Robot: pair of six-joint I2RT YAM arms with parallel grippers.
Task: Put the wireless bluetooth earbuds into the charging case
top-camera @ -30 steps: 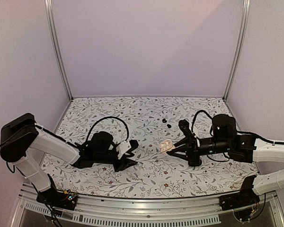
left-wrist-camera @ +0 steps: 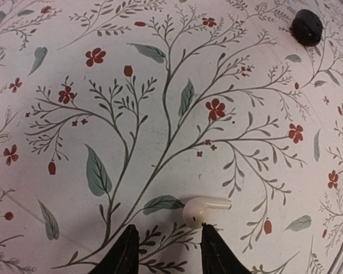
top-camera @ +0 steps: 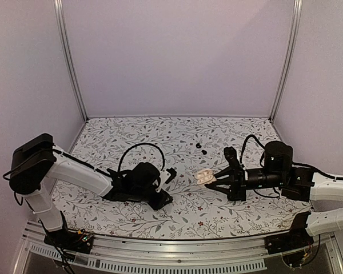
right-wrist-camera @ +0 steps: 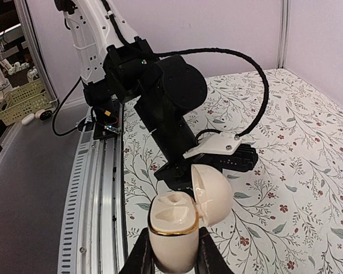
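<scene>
My right gripper is shut on the cream charging case, whose lid stands open; from above, the case is held over the table's right-centre. A cream earbud with a short stem lies on the floral cloth in the left wrist view, just beyond the fingertips of my left gripper, which are apart with nothing seen between them. In the top view my left gripper is low over the cloth, left of the case.
Two small dark objects lie behind the case on the cloth. A dark rounded object shows at the upper right of the left wrist view. The back of the table is largely clear.
My left gripper has moved rightward. The right gripper, with the case, has moved slightly right.
</scene>
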